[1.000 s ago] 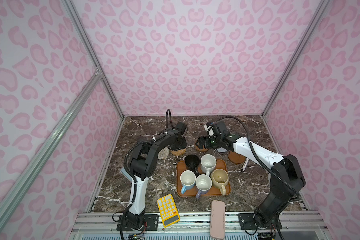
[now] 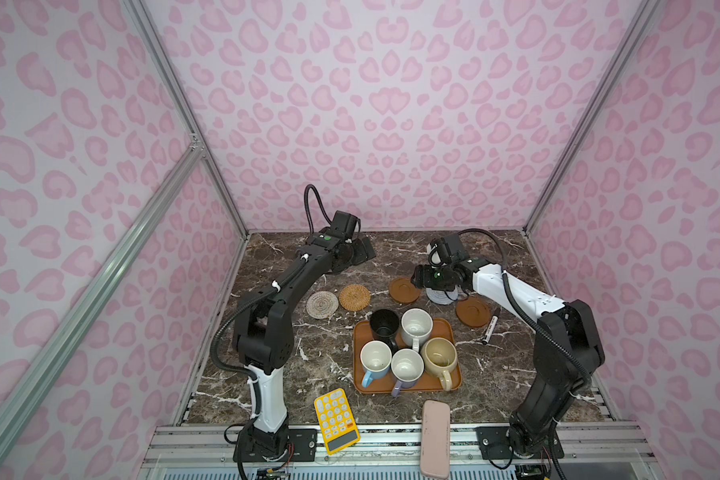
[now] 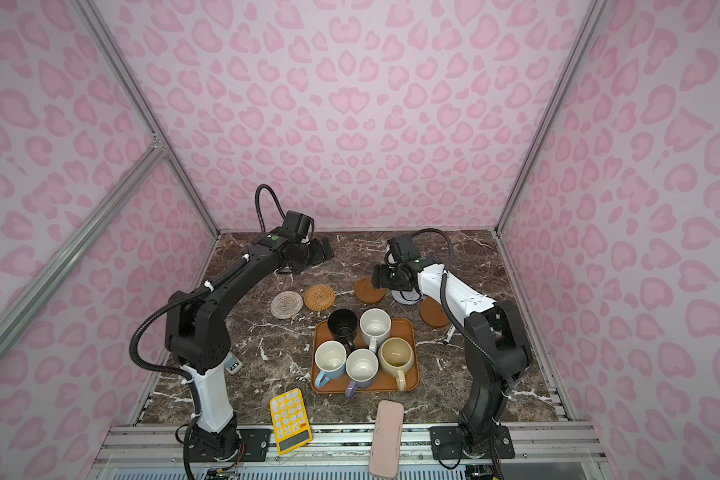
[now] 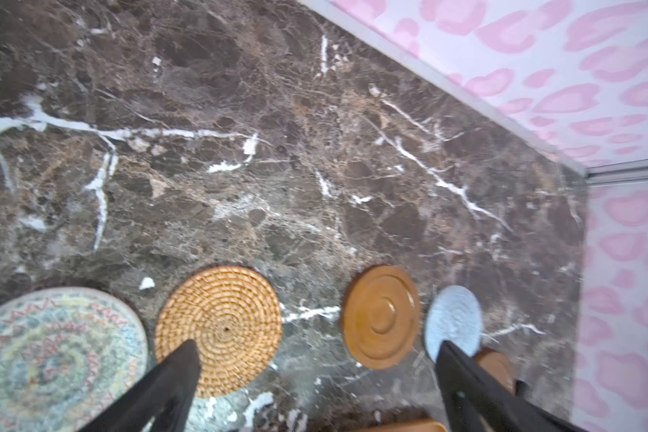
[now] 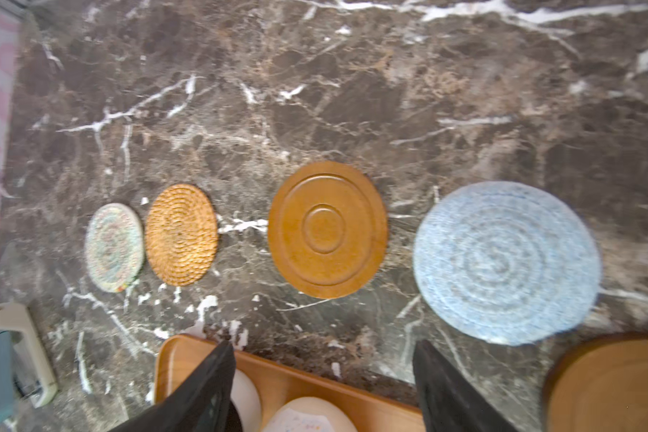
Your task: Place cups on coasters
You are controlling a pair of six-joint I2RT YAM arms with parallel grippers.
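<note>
Five coasters lie in a curved row: patterned (image 2: 321,304), woven straw (image 2: 354,297), brown (image 2: 404,289), pale blue (image 5: 507,262) and another brown (image 2: 473,312). The tray (image 2: 360,382) holds several cups: black (image 2: 384,321), white (image 2: 416,324), beige (image 2: 440,353), blue-handled (image 2: 375,357) and purple-handled (image 2: 407,364). My left gripper (image 2: 356,252) hangs above the back left, open and empty, its fingers wide in its wrist view. My right gripper (image 2: 421,277) hovers near the middle brown and pale blue coasters, fingers apart with nothing between them.
A yellow calculator (image 2: 336,420) and a pink slab (image 2: 435,438) lie at the front edge. A white pen-like object (image 2: 489,329) is right of the tray. The back of the marble table is clear. Pink patterned walls surround it.
My left gripper has risen and moved back from over the straw coaster. My right gripper has shifted slightly right and up. The cups have not moved.
</note>
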